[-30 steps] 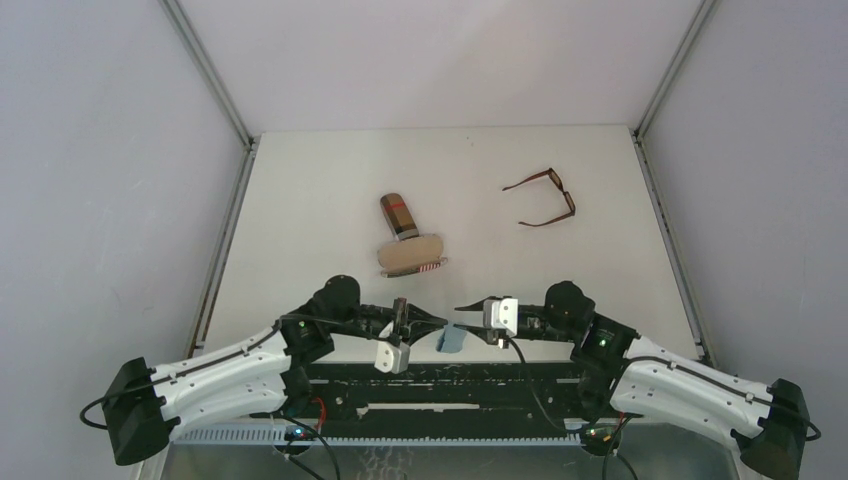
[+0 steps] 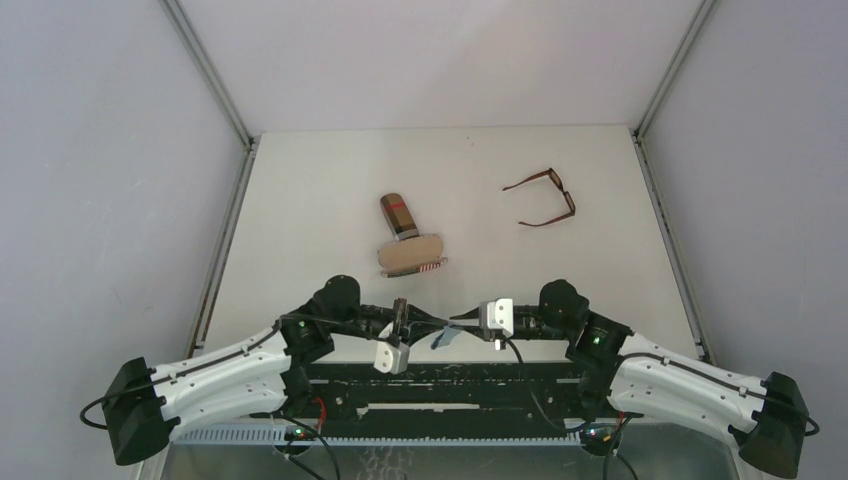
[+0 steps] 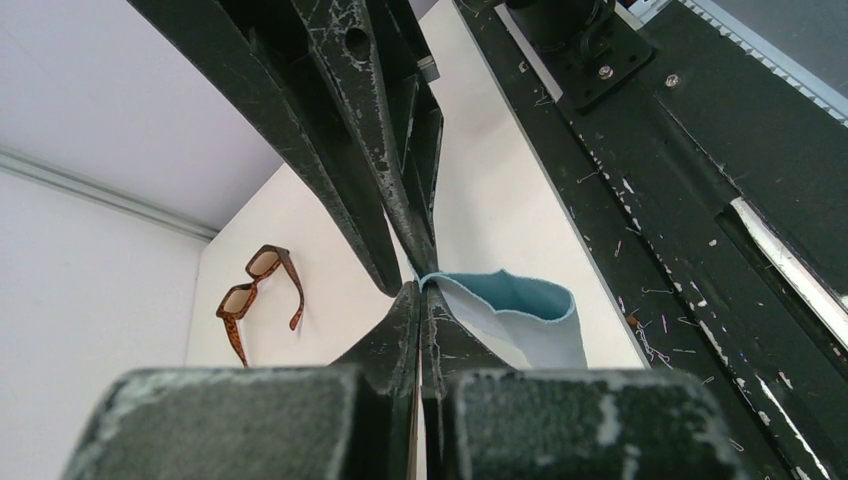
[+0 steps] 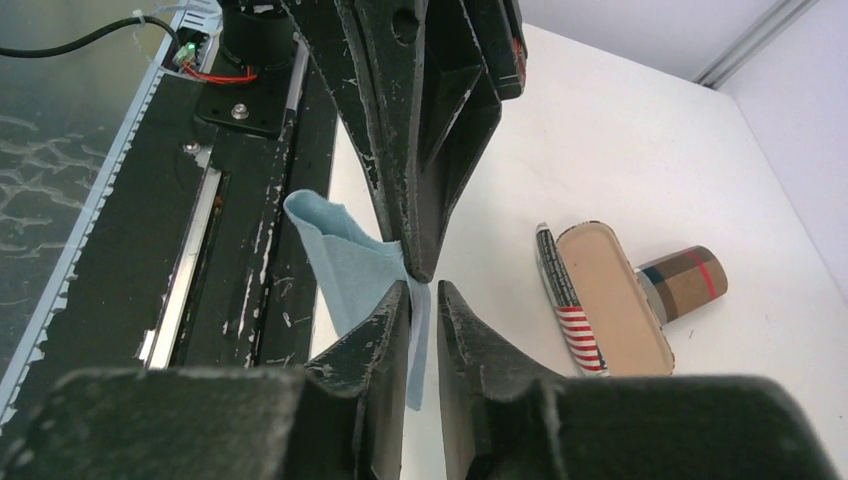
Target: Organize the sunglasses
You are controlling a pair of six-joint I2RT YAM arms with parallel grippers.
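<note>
A light blue cloth (image 2: 445, 336) (image 3: 520, 310) (image 4: 345, 260) hangs between the two grippers at the table's front centre. My left gripper (image 2: 444, 322) is shut on its edge. My right gripper (image 2: 454, 324) meets it tip to tip at the cloth, its fingers slightly apart. The sunglasses (image 2: 567, 200) (image 3: 236, 300) lie unfolded at the back right. An open tan case (image 2: 410, 252) (image 4: 610, 300) with a striped edge lies left of centre, beside a brown plaid cylindrical object (image 2: 397, 212) (image 4: 685, 282).
The white table (image 2: 300, 180) is mostly clear around these items. Walls enclose its back and sides. The dark front rail (image 2: 520, 400) runs below both arms.
My right gripper has moved left towards the left gripper and its fingers have come closer together around the cloth. The left arm and the items on the table look unchanged.
</note>
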